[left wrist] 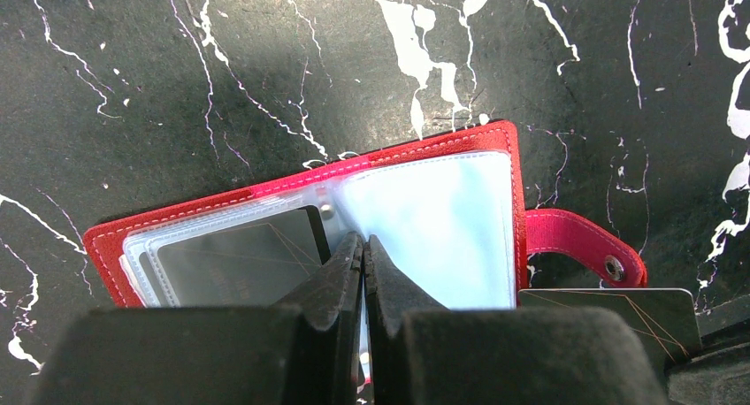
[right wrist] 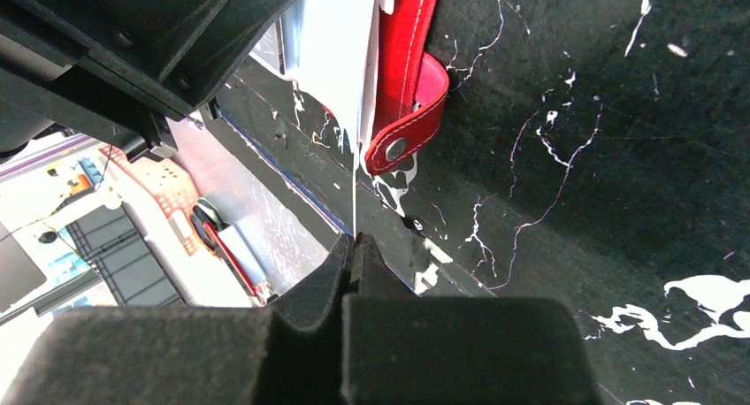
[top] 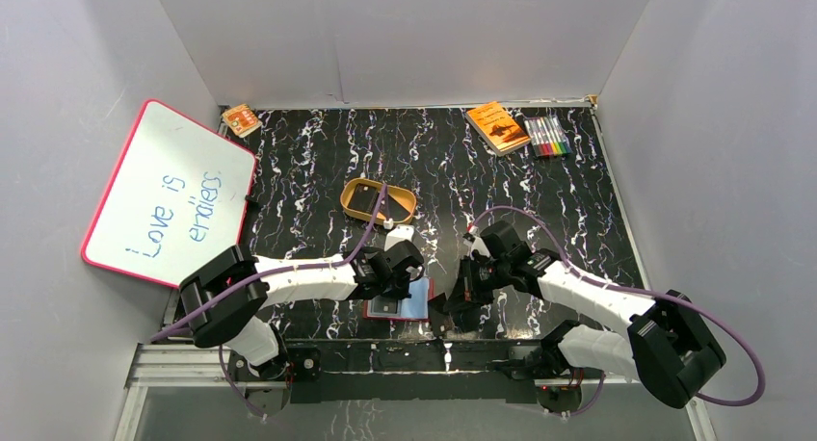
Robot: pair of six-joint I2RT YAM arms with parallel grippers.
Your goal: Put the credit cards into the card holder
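Note:
The red card holder point(left wrist: 168, 203) lies open with clear sleeves; a dark card point(left wrist: 239, 259) sits in its left pocket, and the right pocket point(left wrist: 433, 210) looks pale and empty. My left gripper is shut, its tips at the sleeve between the pockets; I cannot tell whether film is pinched. At the holder's right, my right gripper is shut on a dark credit card, seen as a thin edge in the right wrist view. The card is close to the holder's strap point(left wrist: 575, 233); whether they touch is unclear.
Behind the left gripper stands a tan tray point(top: 349, 198) with dark cards point(top: 364, 198). A whiteboard point(top: 173, 195) leans at the left. An orange book point(top: 497, 127) and several pens point(top: 547, 137) lie at the back right. The table's right half is largely clear.

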